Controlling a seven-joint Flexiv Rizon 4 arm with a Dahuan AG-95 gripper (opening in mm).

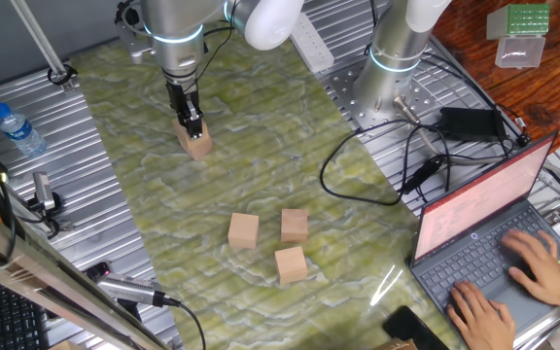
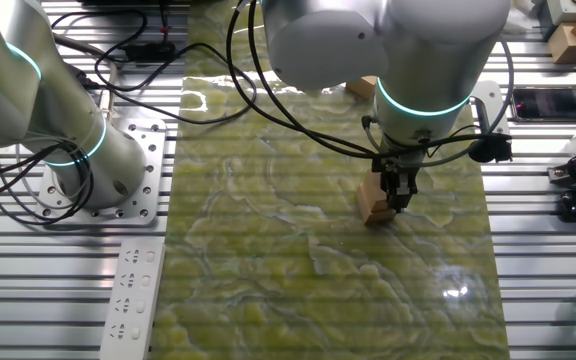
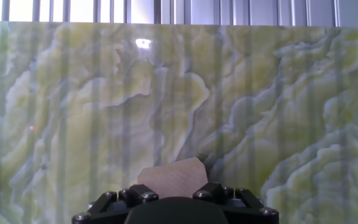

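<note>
Under my gripper [image 1: 194,129], a pale wooden block [image 1: 197,147] stands on the green marbled mat [image 1: 251,175], towards its far left part. In exterior view 2 the block [image 2: 370,199] shows beside the dark fingers; whether a second block sits beneath it is unclear. From the wrist, the block's top [image 3: 174,177] appears between the two spread fingertips, but the contact is hidden, so grip or gap cannot be told. Three more wooden cubes lie apart from it: one at left [image 1: 243,230], one at right [image 1: 295,225] and one nearer the front [image 1: 291,264].
A laptop [image 1: 484,233] with a person's hands on it borders the mat's right side. Black cable [image 1: 333,160] loops onto the mat's right edge. A water bottle [image 1: 19,130] stands off the left edge. Mat between the gripper and the three cubes is clear.
</note>
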